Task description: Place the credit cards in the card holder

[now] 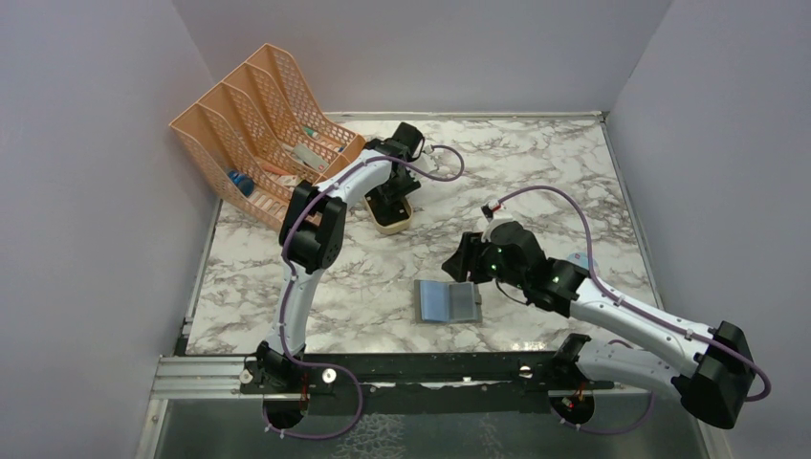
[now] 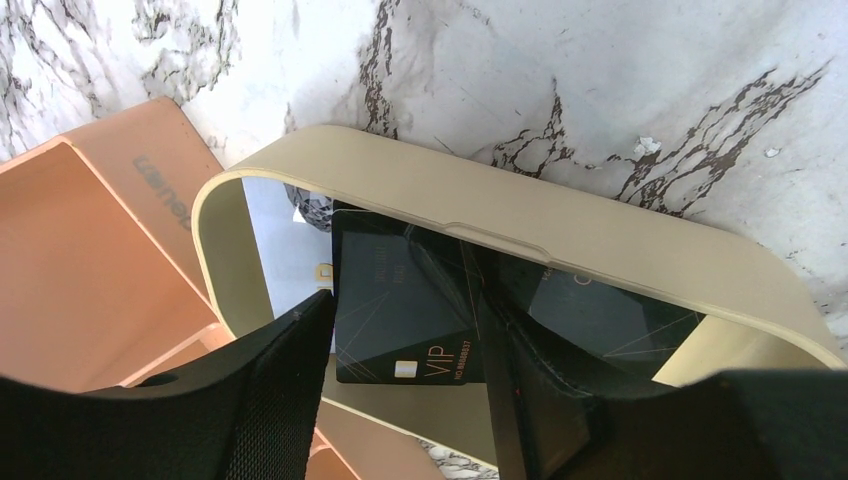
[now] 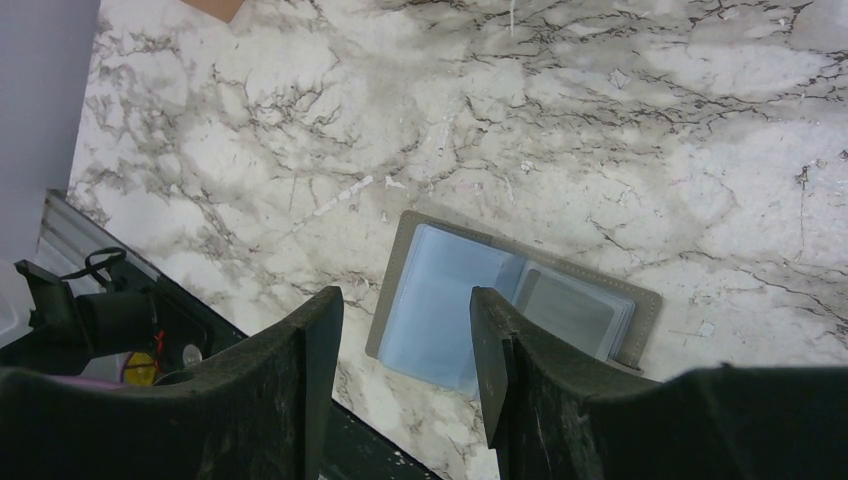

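In the left wrist view, black VIP cards (image 2: 400,290) lie in a beige oval box (image 2: 480,200). My left gripper is over the box with its fingers apart, one near each side edge of the top card; no grip on it shows. The open card holder (image 1: 434,301), with a blue flap and a grey pocket side, lies flat near the table's front. My right gripper stands open above the holder (image 3: 435,290), nothing between its fingers.
Other cards in the box include a dark one (image 2: 595,310) to the right and a pale one (image 2: 280,240) to the left. An orange slotted rack (image 1: 268,124) stands beside the box at the back left. The marble table (image 1: 516,163) is clear at the back right.
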